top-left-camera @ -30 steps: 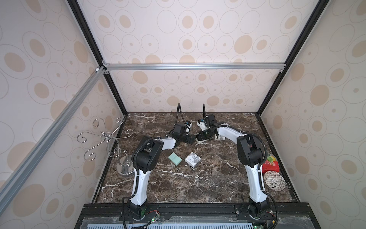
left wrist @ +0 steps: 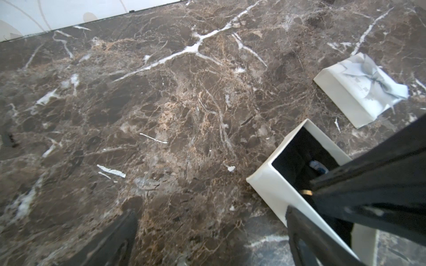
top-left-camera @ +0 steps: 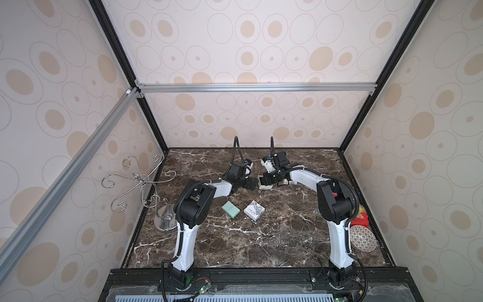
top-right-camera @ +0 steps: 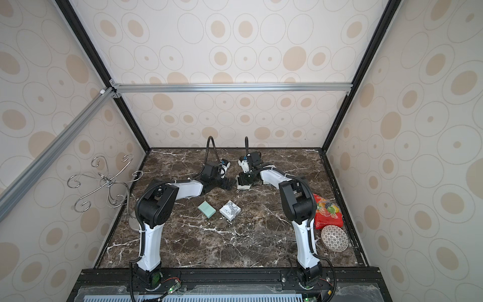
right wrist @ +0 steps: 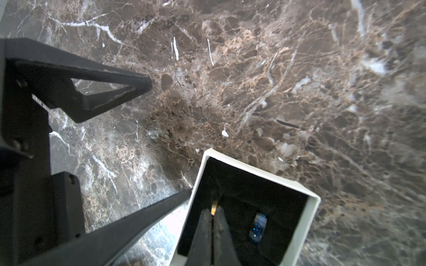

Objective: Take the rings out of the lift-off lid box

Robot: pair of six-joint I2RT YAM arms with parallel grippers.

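The white box (right wrist: 311, 203) stands uncovered, with a black lining. My right gripper reaches down inside, its fingers shut together. A thin gold ring (right wrist: 214, 207) shows right at those fingertips; whether it is pinched cannot be told. A ring with blue stones (right wrist: 257, 227) sits apart in the lining. Open and empty, my left gripper is low beside the box, one finger (left wrist: 306, 239) close against its outer wall. The white lid with a bow (left wrist: 360, 90) lies on the table, beyond the box in the left wrist view.
A mint box (top-left-camera: 231, 209) and a silver-white box (top-left-camera: 254, 210) stand nearer the front. A red packet (top-right-camera: 328, 212) and a round lattice mat (top-right-camera: 334, 238) lie at the right edge, a wire stand (top-left-camera: 138, 178) at the left. Clear tabletop (top-left-camera: 296, 236) spreads in the front centre.
The right arm has shifted, its elbow swinging slightly to the right. The white box under its gripper has turned a little. The left arm looks unmoved.
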